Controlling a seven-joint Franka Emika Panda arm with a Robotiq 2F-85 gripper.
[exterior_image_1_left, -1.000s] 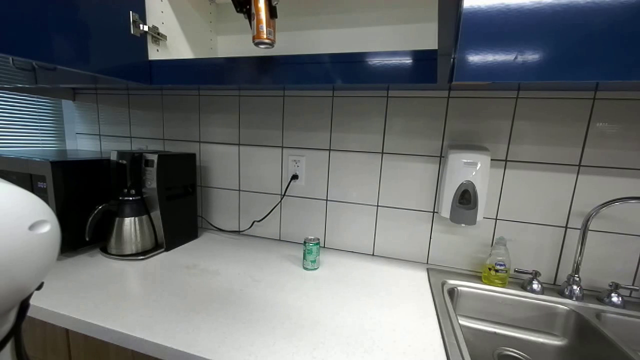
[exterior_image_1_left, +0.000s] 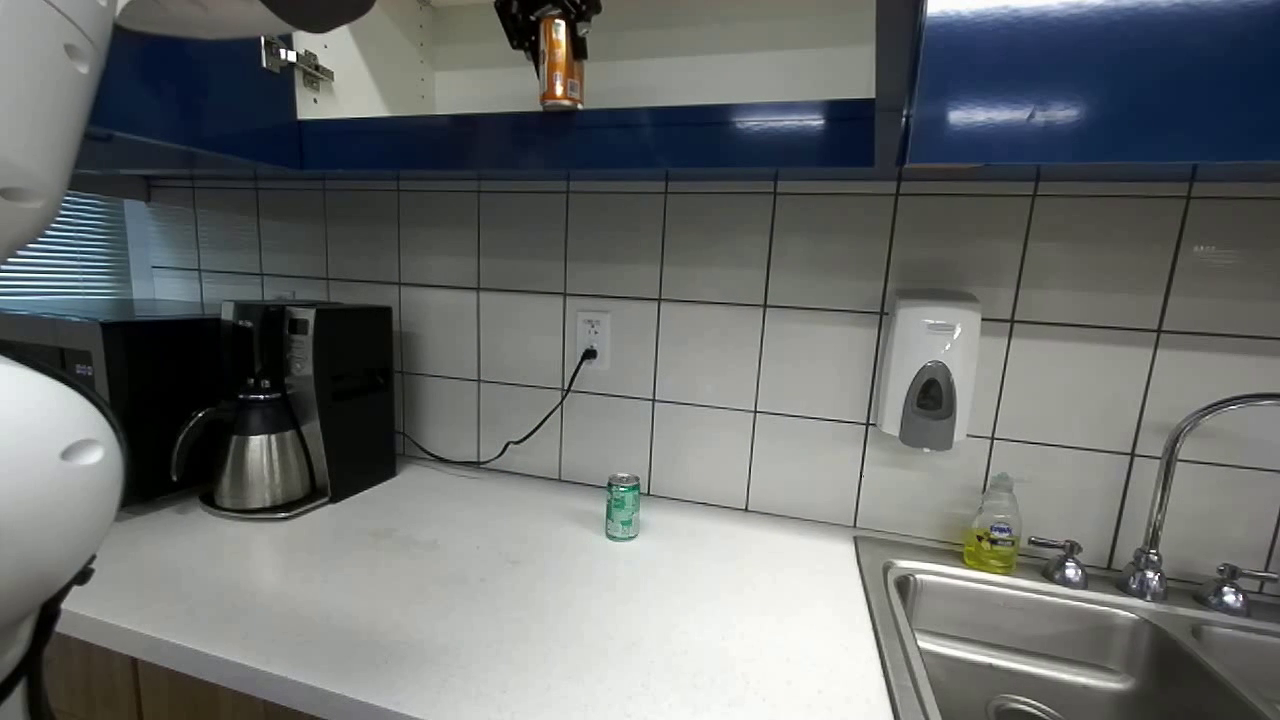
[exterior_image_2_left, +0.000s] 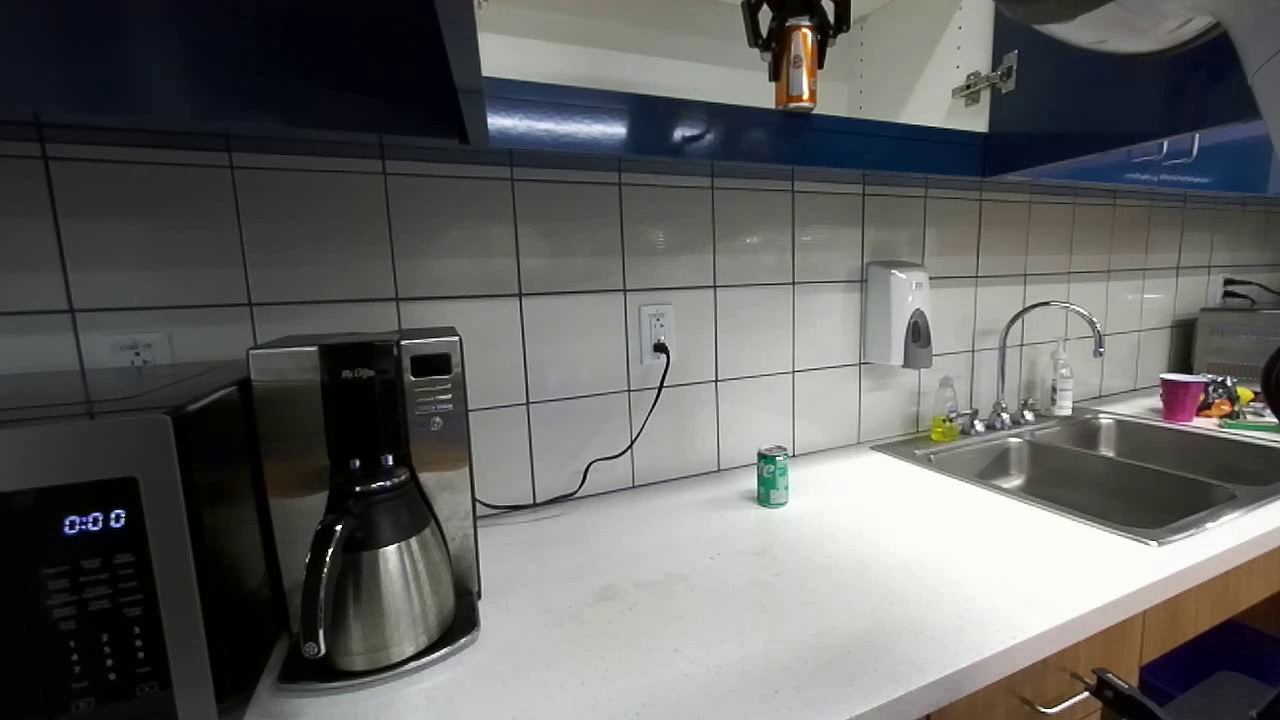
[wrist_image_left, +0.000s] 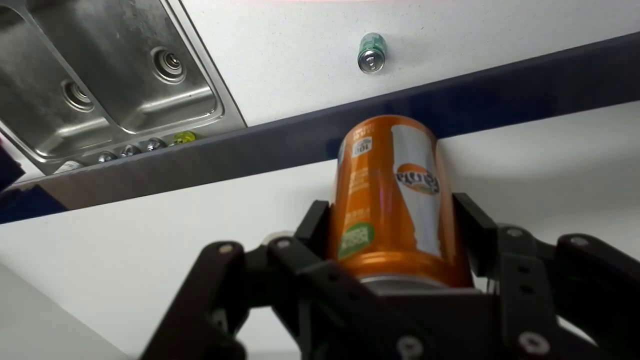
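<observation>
An orange Fanta can (wrist_image_left: 384, 198) is held between the black fingers of my gripper, which is shut on its sides. In exterior view 1 the orange can (exterior_image_1_left: 560, 66) hangs upright below the gripper (exterior_image_1_left: 559, 30), at the open blue cabinet and just above its bottom edge. Exterior view 2 shows the same can (exterior_image_2_left: 797, 70) in front of the white cabinet interior. Whether its base touches the shelf I cannot tell. A green can (exterior_image_1_left: 623, 506) stands upright on the white counter below, well apart from the gripper.
The cabinet's blue lower edge (exterior_image_1_left: 576, 138) runs beneath the held can. A hinged door stands open at the cabinet's side. A coffee maker (exterior_image_2_left: 360, 504) and microwave (exterior_image_2_left: 108, 540) occupy one counter end; the sink (exterior_image_1_left: 1032, 624) is at the other. Mid-counter is mostly clear.
In exterior view 1 the gripper and orange can have shifted right and slightly down. More of the white arm shows at the upper left. The green can has not moved.
</observation>
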